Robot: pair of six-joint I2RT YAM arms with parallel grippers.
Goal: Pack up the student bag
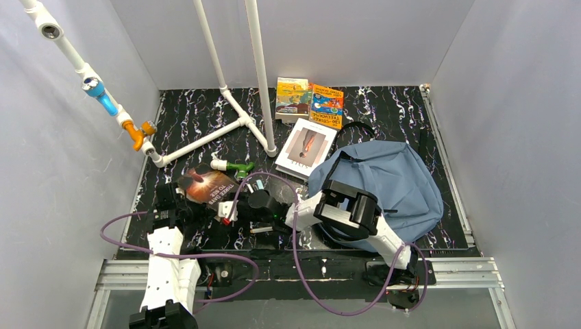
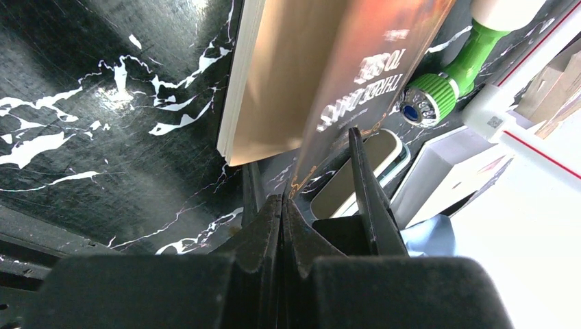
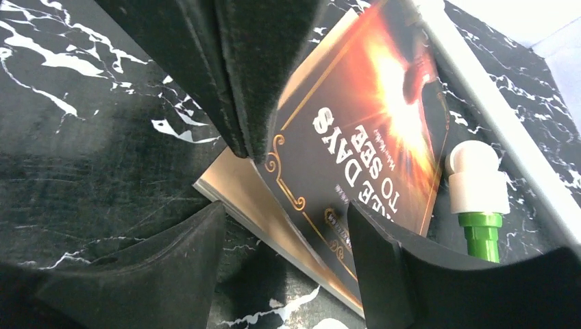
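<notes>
A dark book titled "Three Days to See" (image 3: pixel 384 130) lies on the left of the table, its front cover lifted at the near corner and tan pages showing beneath. My left gripper is shut, fingertips against that raised corner; nothing clearly shows between them. My right gripper stands open at the book's near edge. In the left wrist view its fingers (image 2: pixel 370 192) stand on either side of the raised cover, with visible gaps. The blue-grey bag (image 1: pixel 390 178) lies on the right, partly under my right arm.
A white book (image 1: pixel 305 149) and two colourful books, one yellow (image 1: pixel 292 97) and one orange (image 1: pixel 326 106), lie toward the back. The green and white pipe fitting (image 1: pixel 236 166) sits just behind the dark book. White pipes (image 1: pixel 201 141) rise at the back left.
</notes>
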